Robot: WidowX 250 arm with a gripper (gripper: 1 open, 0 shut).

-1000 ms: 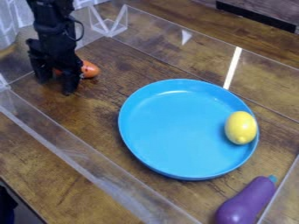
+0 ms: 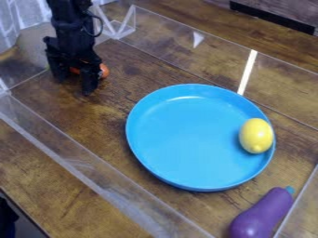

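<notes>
My black gripper (image 2: 74, 67) hangs low at the upper left, open, over a small orange object (image 2: 99, 70) that is partly hidden behind its fingers. A green bit shows beside it; whether anything sits between the fingers is hard to tell.
A blue plate (image 2: 187, 139) takes up the centre right, with a yellow egg-shaped object (image 2: 256, 136) on its right side. A purple eggplant (image 2: 258, 216) lies at the lower right. Clear walls edge the wooden surface. Bare wood lies between gripper and plate.
My gripper has shifted slightly about the orange object at the upper left. The plate, yellow object and eggplant are unmoved.
</notes>
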